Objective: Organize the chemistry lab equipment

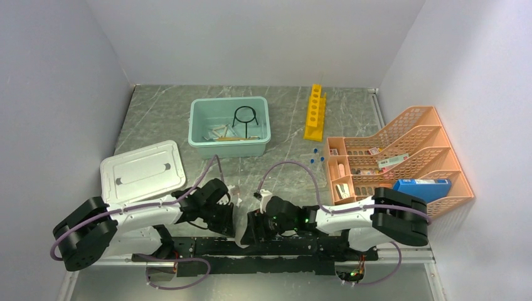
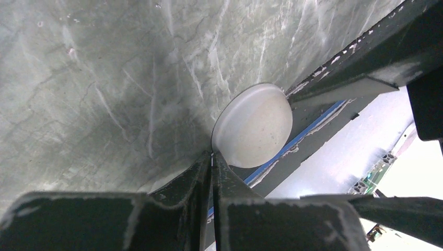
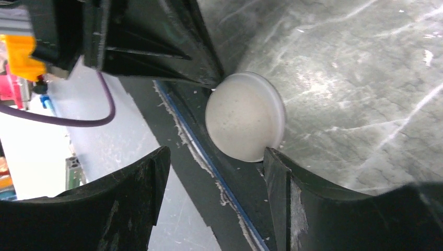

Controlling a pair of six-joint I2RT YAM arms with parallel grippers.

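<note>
A pale round piece (image 2: pixel 253 125), its full shape unclear, sits at the front edge of the marble table (image 1: pixel 288 179) between my two grippers. My left gripper has its fingertips together at the piece's rim; whether it grips it is hard to tell. My right gripper is part open, one fingertip at the piece's rim, the other apart over the dark edge. A teal bin (image 1: pixel 229 147) holding a ring stand (image 1: pixel 245 119) and tools stands behind. Several small blue-capped tubes (image 1: pixel 314 152) lie beside the orange organizer (image 1: pixel 401 132).
A white lid (image 1: pixel 141 169) lies at the left. A yellow tube rack (image 1: pixel 315 113) stands at the back right. The middle and back left of the table have bare room. Both arms are close together at the front edge, with purple cables looping above them.
</note>
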